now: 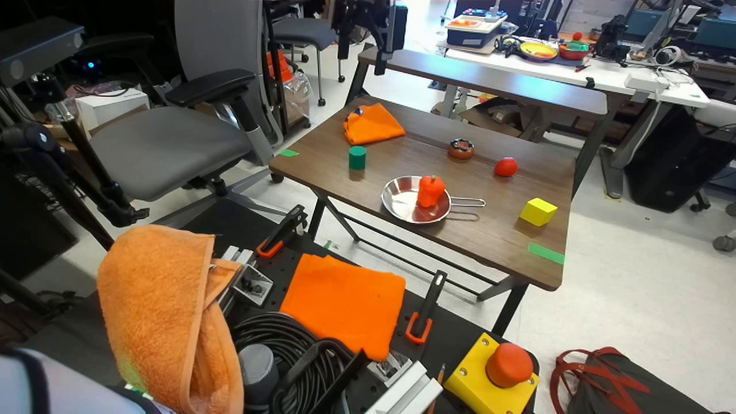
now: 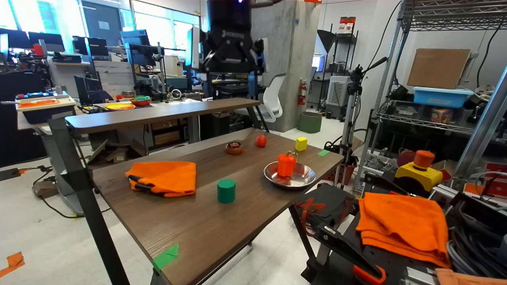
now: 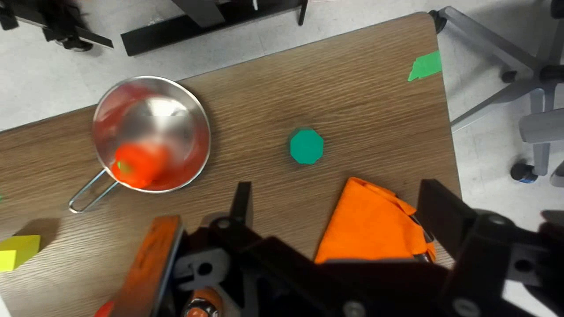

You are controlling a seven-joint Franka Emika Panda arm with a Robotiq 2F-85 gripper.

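Observation:
High above the table's far left part, my gripper [image 1: 361, 64] hangs with its fingers wide open and nothing between them; from the other side it shows as the black gripper [image 2: 231, 80]. A steel pan [image 1: 398, 200] on the brown table holds an orange-red bell pepper [image 1: 431, 191]. To the pan's left stands a green cylinder-like block [image 3: 306, 147]. Behind that lies a folded orange cloth [image 3: 365, 222], partly covered by my gripper in the wrist view. A small brown ring-shaped object [image 1: 460, 148], a red round object [image 1: 505, 167] and a yellow block [image 1: 537, 211] stand to the right.
A raised shelf [image 1: 483, 72] runs along the table's back edge. Green tape [image 2: 166, 257] marks table corners. In front stands a black cart with an orange cloth [image 1: 345, 300], clamps and a yellow box with a red button [image 1: 509, 364]. The table's middle is bare.

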